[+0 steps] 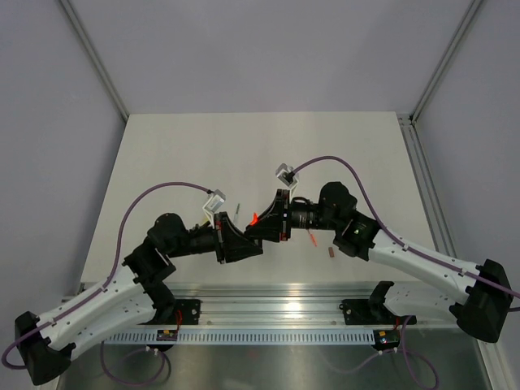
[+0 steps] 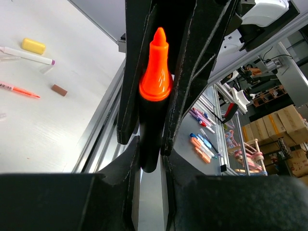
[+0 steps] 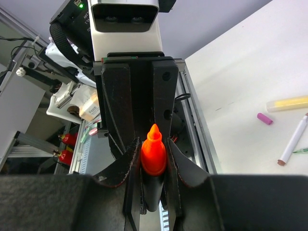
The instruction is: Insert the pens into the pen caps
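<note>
A piece with an orange pointed end stands upright between my two grippers, with a black cylindrical part below it. My left gripper is shut on the lower black part. My right gripper is shut around the piece higher up, just under the orange cone. From above, the orange tip shows beside the right fingers, where both grippers meet. Loose on the table lie an orange pen, a brown cap and a yellow cap.
A yellow pen, a magenta cap and a white pen with a brown tip also lie on the table. The back of the white table is clear. A metal rail runs along its front edge.
</note>
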